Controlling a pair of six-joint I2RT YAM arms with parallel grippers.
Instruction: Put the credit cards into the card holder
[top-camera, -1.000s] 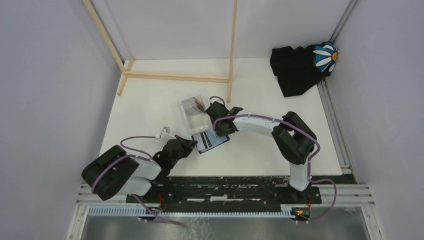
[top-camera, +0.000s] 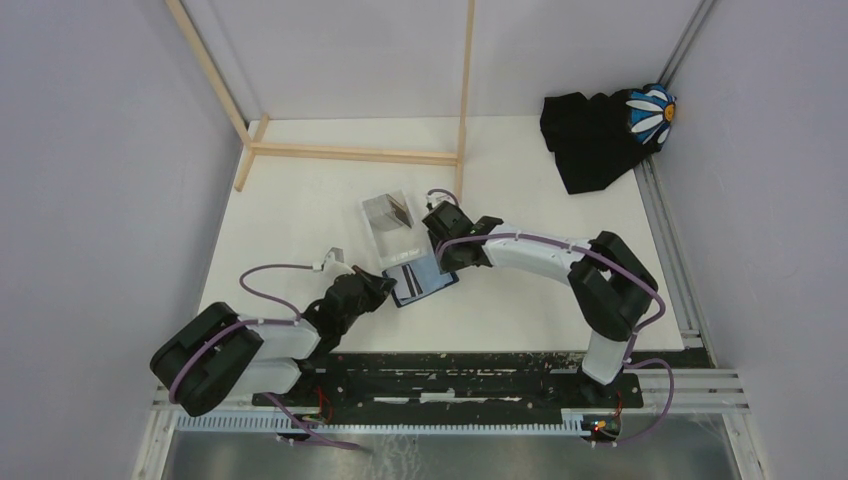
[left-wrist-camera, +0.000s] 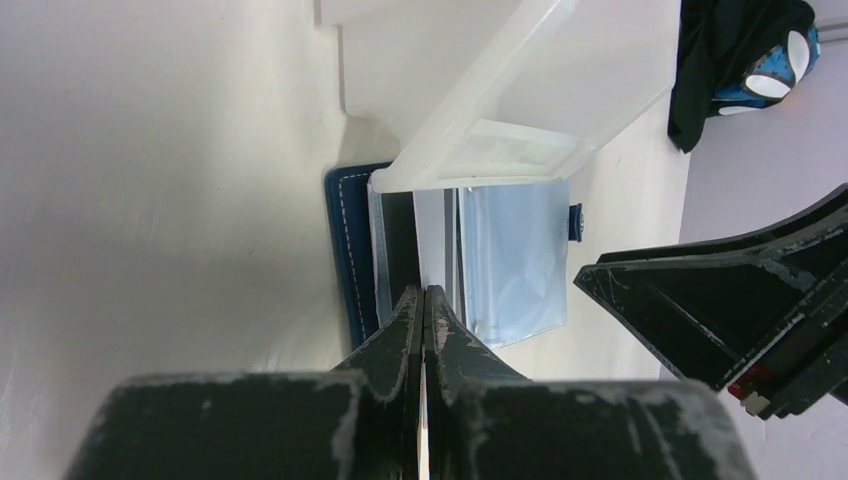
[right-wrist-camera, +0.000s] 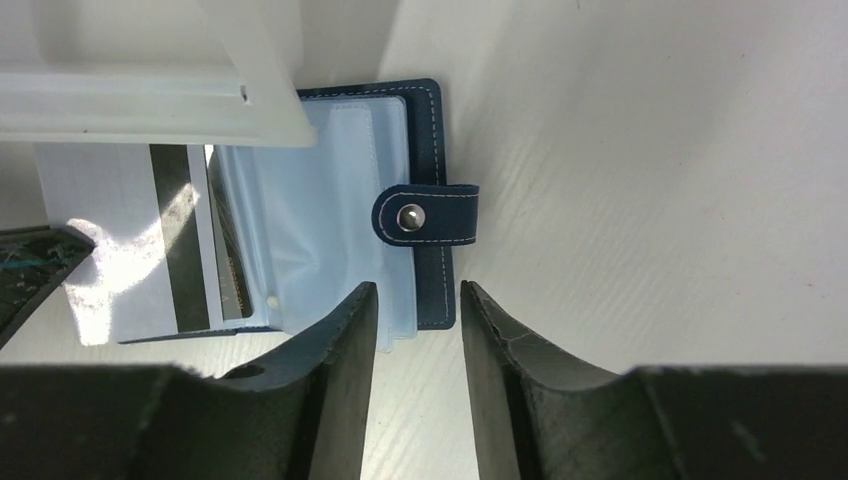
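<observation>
The dark blue card holder (right-wrist-camera: 432, 130) lies open on the table, its clear sleeves (right-wrist-camera: 330, 215) spread flat and its snap strap (right-wrist-camera: 440, 215) at the right edge. On its left part is a grey card face with a black stripe (right-wrist-camera: 180, 250); how deep it sits in a sleeve I cannot tell. My left gripper is shut, tips at the holder's left side, a thin card held edge-on between its fingers. Part open and empty, my right gripper hangs over the holder's right edge, below the strap in its wrist view.
A white tray (top-camera: 375, 245) stands just behind the holder and overhangs its back edge in the wrist views. Grey cards (top-camera: 387, 212) lean inside it. A wooden frame (top-camera: 350, 153) crosses the back, and a black cloth (top-camera: 590, 140) lies back right. The table's right side is clear except for the black cloth at the back.
My right gripper has shifted to the right across the holder, uncovering more of its sleeves. The left gripper's tips have hardly moved, while its arm's elbow has drifted slightly left and toward the front.
</observation>
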